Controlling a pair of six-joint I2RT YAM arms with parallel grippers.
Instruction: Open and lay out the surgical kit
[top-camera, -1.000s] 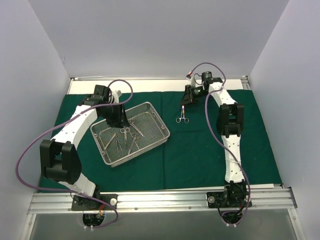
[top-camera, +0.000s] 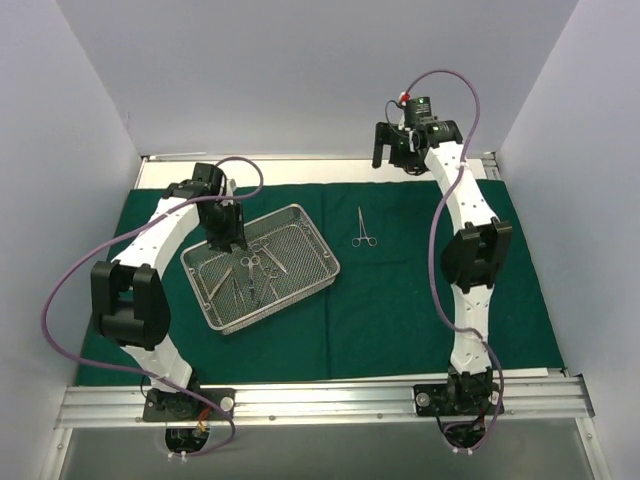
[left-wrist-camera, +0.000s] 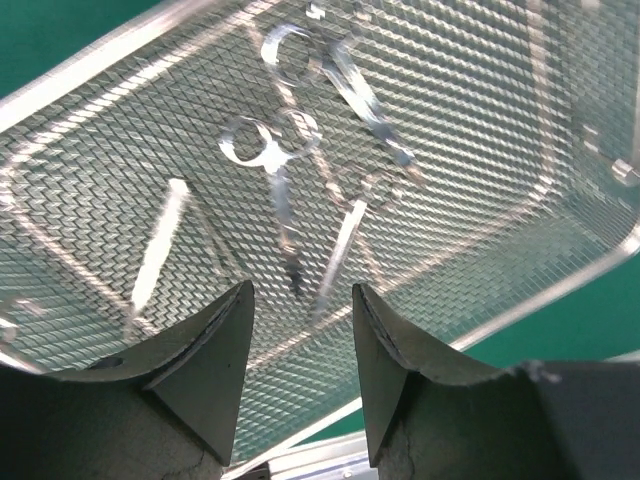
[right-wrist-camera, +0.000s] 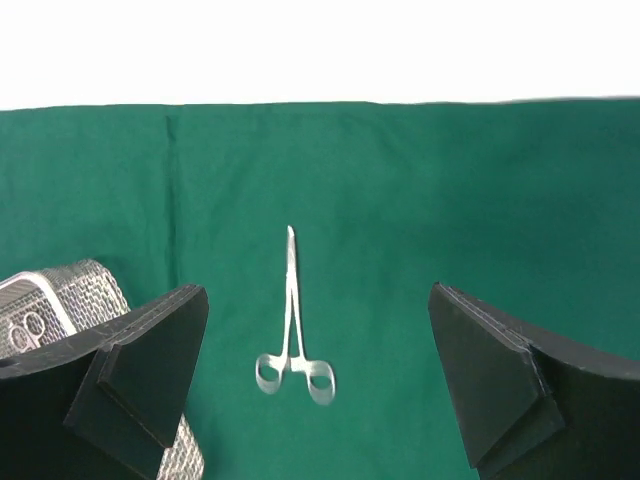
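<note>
A silver wire-mesh tray (top-camera: 327, 290) stands on the green cloth at the left. Inside it lie several metal instruments, among them scissors-like ones with finger rings (left-wrist-camera: 270, 155), a slim light-coloured tool (left-wrist-camera: 160, 240) and a tweezer-like tool (left-wrist-camera: 365, 100). Over the tray hangs my left gripper, open, its fingers apart above the instruments with nothing held. One ringed clamp (right-wrist-camera: 291, 320) lies alone on the cloth, right of the tray, tip toward the back edge. My right gripper (top-camera: 394, 168) is wide open and empty, above the back edge beyond that clamp.
The green cloth (top-camera: 440, 320) is bare across its right half, apart from the clamp, and in front of the tray. A white strip (top-camera: 310, 172) runs along the back, with grey walls around. Purple cables (top-camera: 435, 240) loop along both arms.
The right gripper has opened, leaving the clamp on the cloth, and has moved up and back from it. The left gripper has shifted slightly over the tray.
</note>
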